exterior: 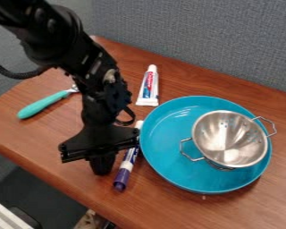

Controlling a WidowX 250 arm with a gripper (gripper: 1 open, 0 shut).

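Note:
My black gripper (103, 156) is low over the front-left of the wooden table, just left of a white-and-purple marker (124, 174) that lies along the left edge of a blue plate. Whether its fingers are open or shut, or hold anything, is hidden by the gripper body. A steel colander (229, 136) with two handles sits on the blue plate (202, 183). A toothpaste tube (149, 85) lies behind, and a teal-handled utensil (40, 104) lies at the left, partly behind the arm.
The table (50, 134) has free room at its left and right front. A grey wall (206, 36) runs along the back. The table's front-left edge drops to a dark floor below.

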